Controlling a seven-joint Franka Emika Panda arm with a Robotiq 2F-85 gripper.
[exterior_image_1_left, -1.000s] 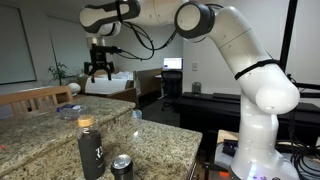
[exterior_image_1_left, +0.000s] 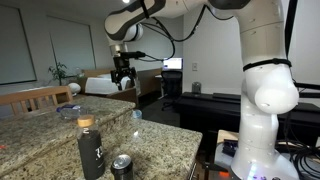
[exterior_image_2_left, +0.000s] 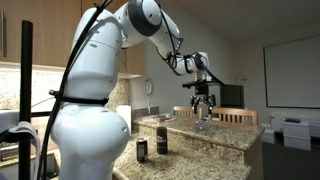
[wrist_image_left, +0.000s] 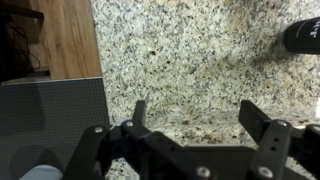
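My gripper (exterior_image_1_left: 123, 86) hangs high above the granite counter, pointing down. In the wrist view the two fingers of the gripper stand wide apart, with only bare speckled stone showing between them. A tall black bottle with a brownish lid (exterior_image_1_left: 91, 148) stands upright on the counter, and a short dark can (exterior_image_1_left: 122, 167) sits beside it. Further back is a small clear item (exterior_image_1_left: 136, 116), perhaps a cup or bottle. The other side view also shows the bottle (exterior_image_2_left: 162, 138) and can (exterior_image_2_left: 142, 149). One dark object (wrist_image_left: 303, 36) appears at the wrist view's right edge; which one I cannot tell.
A raised ledge (exterior_image_2_left: 225, 130) runs along the counter, with wooden chairs (exterior_image_2_left: 232, 117) behind it. The counter's edge, a dark mat (wrist_image_left: 50, 120) and wooden floor (wrist_image_left: 65, 40) show in the wrist view. Much of the counter is clear.
In exterior view 1 my gripper has moved to the right and a little lower. The bottle, the can and the clear item have stayed where they were.
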